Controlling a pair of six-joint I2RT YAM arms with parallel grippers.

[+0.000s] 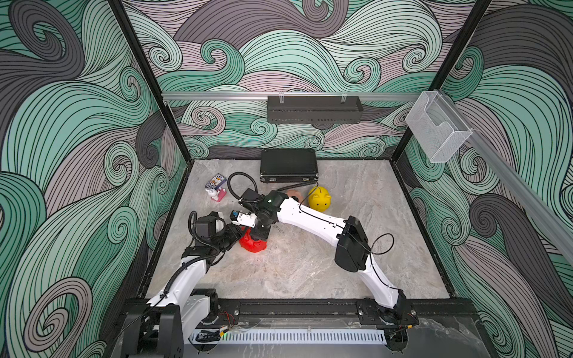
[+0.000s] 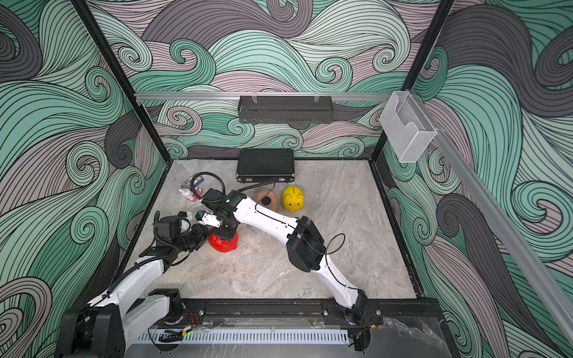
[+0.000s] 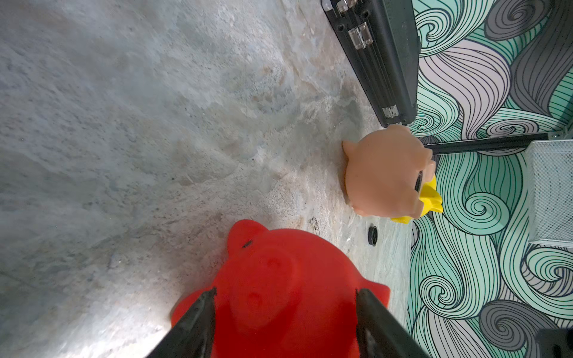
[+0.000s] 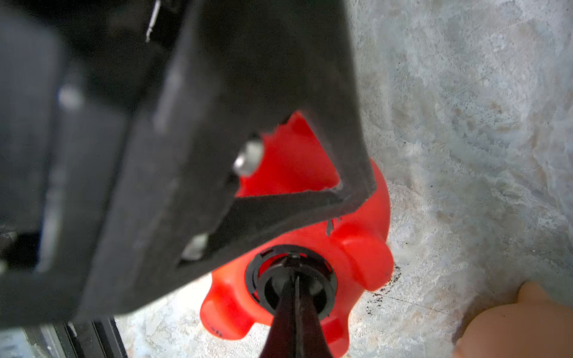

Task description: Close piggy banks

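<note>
A red piggy bank (image 1: 253, 243) lies low on the left-centre of the table. In the left wrist view my left gripper has its fingers part open, one either side of the red pig's body. My right gripper is shut, its tips at the round black ring and stopper (image 4: 316, 298) in the red pig's underside, which faces up. Behind the right arm are a peach piggy bank (image 2: 266, 195), lying with a black round opening showing, and a yellow piggy bank (image 2: 293, 199). A small black disc (image 3: 372, 235) lies on the table.
A black case (image 1: 289, 164) stands at the back. A white-and-pink figurine (image 1: 215, 194) and a small box (image 1: 216, 180) are at the back left. The table's right side is clear; my right arm crosses the middle.
</note>
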